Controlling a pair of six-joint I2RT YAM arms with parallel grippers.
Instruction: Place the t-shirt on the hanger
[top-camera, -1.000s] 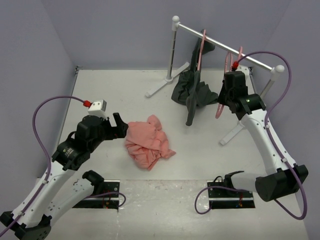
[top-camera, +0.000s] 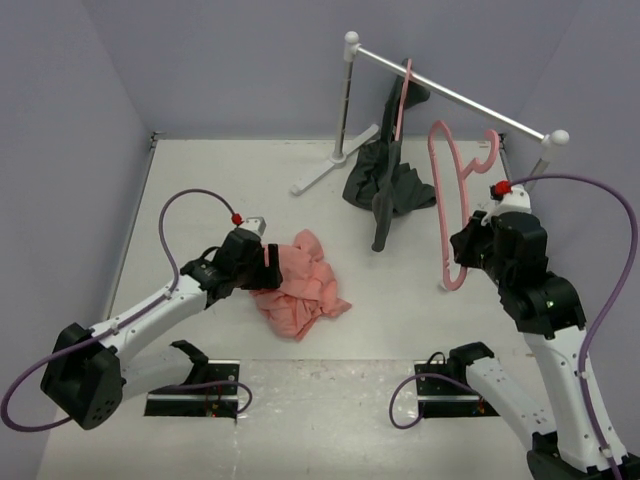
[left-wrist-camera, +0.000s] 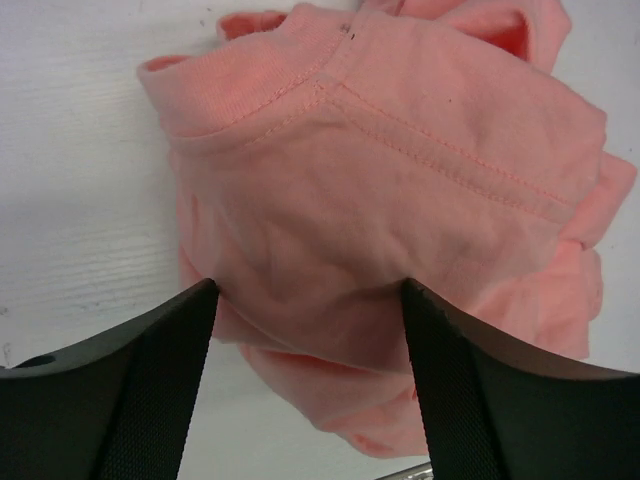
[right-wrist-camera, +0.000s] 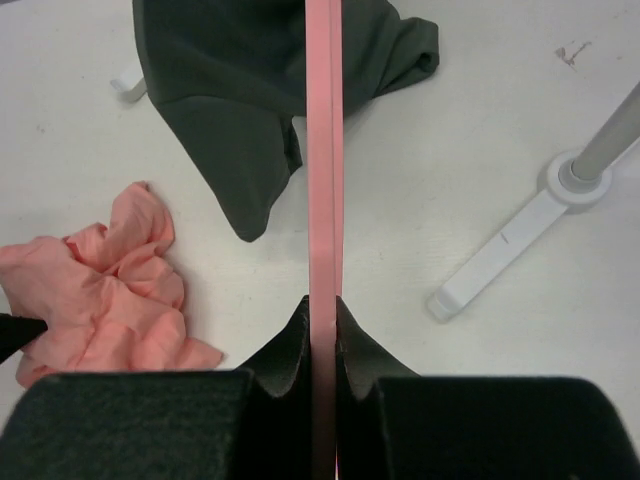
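Note:
A crumpled pink t-shirt (top-camera: 305, 290) lies on the table, left of centre. In the left wrist view its collar (left-wrist-camera: 240, 105) faces up and left. My left gripper (top-camera: 272, 268) is over the shirt's left part; its fingers (left-wrist-camera: 165, 370) stand wide apart with no cloth pinched between them. A pink hanger (top-camera: 462, 190) is off the rail, held up by my right gripper (top-camera: 466, 240). In the right wrist view the shut fingers (right-wrist-camera: 275, 370) clasp the hanger's bar (right-wrist-camera: 323, 250), which runs straight up through the view.
A white rail rack (top-camera: 450, 95) spans the back right. From it hangs another pink hanger (top-camera: 403, 100) with a dark green garment (top-camera: 388, 190). The rack's foot (right-wrist-camera: 500, 250) stands on the table. Bare table lies between shirt and garment.
My left gripper has moved right and down over the shirt.

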